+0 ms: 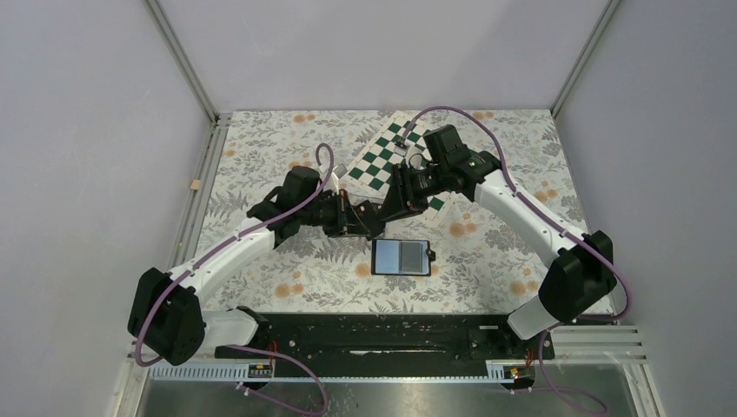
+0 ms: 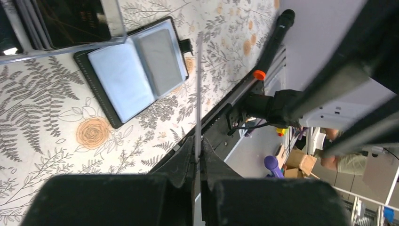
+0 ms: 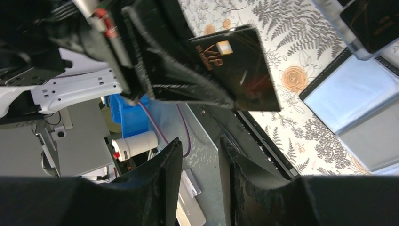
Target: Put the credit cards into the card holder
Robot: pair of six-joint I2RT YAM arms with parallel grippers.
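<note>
A black card with gold print is pinched in my left gripper; the left wrist view shows the same card (image 2: 199,89) edge-on, standing up from the shut fingertips. Facing it from the right, my right gripper is partly open, with nothing visible between its fingers. Its blurred fingers (image 2: 324,89) show at the right of the left wrist view. The open card holder (image 1: 401,258) lies flat on the table, black-edged with pale blue and grey panels, in front of both grippers. From above, the grippers crowd together and partly hide the card.
A clear box (image 2: 120,28) with black cards inside stands beside the holder, largely covered by the arms from above. Behind lies a green-and-white checkered sheet (image 1: 372,165). Floral cloth (image 1: 487,278) is clear to the holder's right.
</note>
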